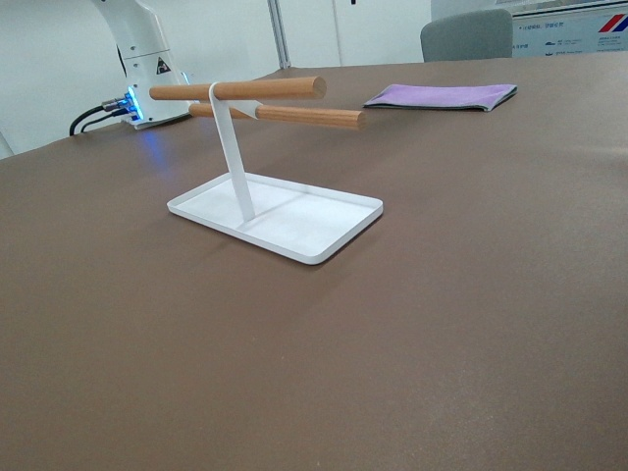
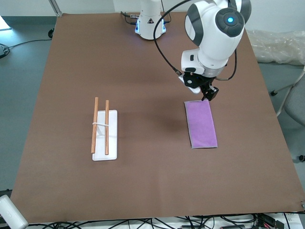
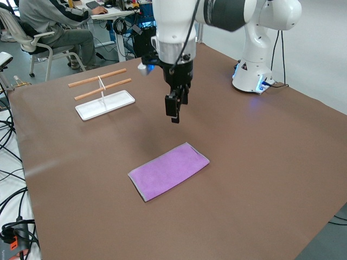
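Observation:
A purple cloth [image 2: 201, 125] lies flat on the brown table [image 2: 157, 181], also seen in the right view [image 3: 168, 172]. My black gripper [image 2: 206, 95] hangs above and just behind the cloth's far edge; in the right view the gripper [image 3: 174, 114] points down, over bare table beyond the cloth. Whether it is open or shut is unclear. A white tray stand with two wooden bars [image 2: 107, 133] stands left of the cloth, and shows close up in the top view [image 1: 294, 226].
The arm's white base [image 2: 148, 28] is at the back. The table around the cloth and stand is clear. Cables [image 3: 13, 227] run along the outside edge.

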